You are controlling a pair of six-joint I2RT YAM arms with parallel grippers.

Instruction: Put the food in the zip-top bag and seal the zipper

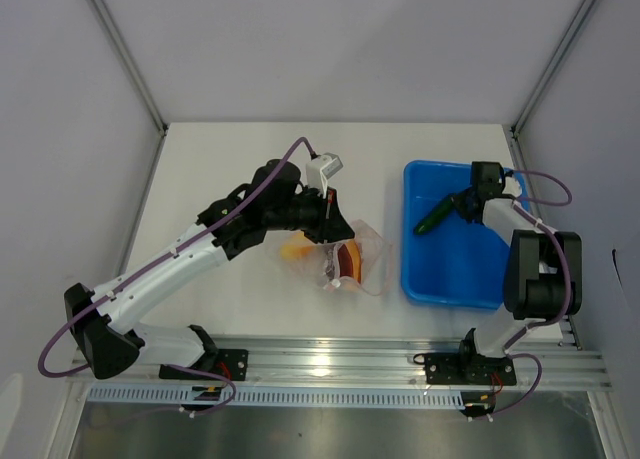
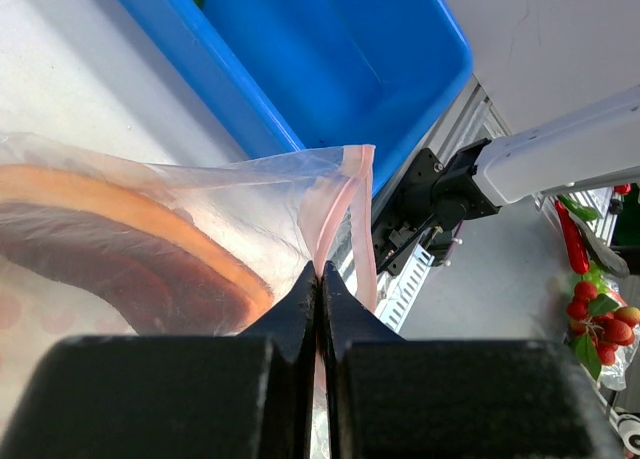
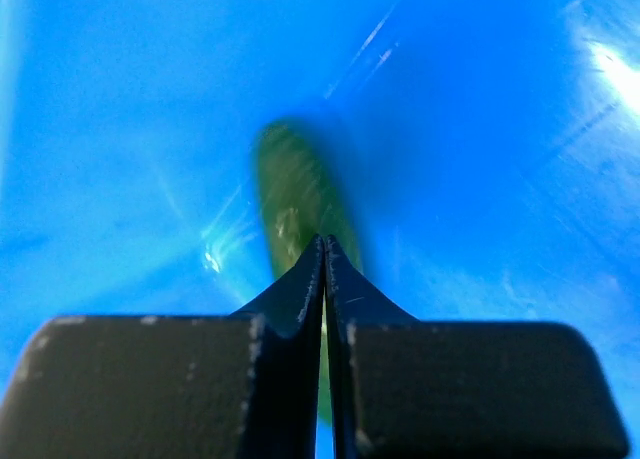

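The dark green cucumber [image 1: 436,214] lies aslant in the blue tray [image 1: 450,269]. In the right wrist view the cucumber [image 3: 300,194] is blurred and sits beyond the tips of my right gripper, whose fingers meet with nothing between them. My left gripper is closed on the pinkish zip edge of the clear bag [image 2: 338,214], at its mouth. Inside the bag, a long orange and brown food item [image 2: 150,249] shows through the film. From the top, the bag [image 1: 372,264] rests on the table below the left gripper [image 1: 335,237], with yellowish food [image 1: 298,245] inside too.
The tray's raised wall [image 2: 215,69] stands just right of the bag. Apart from the cucumber, the visible tray floor is bare. White table [image 1: 215,159] is free behind the left arm. Red produce [image 2: 605,324] lies off the table.
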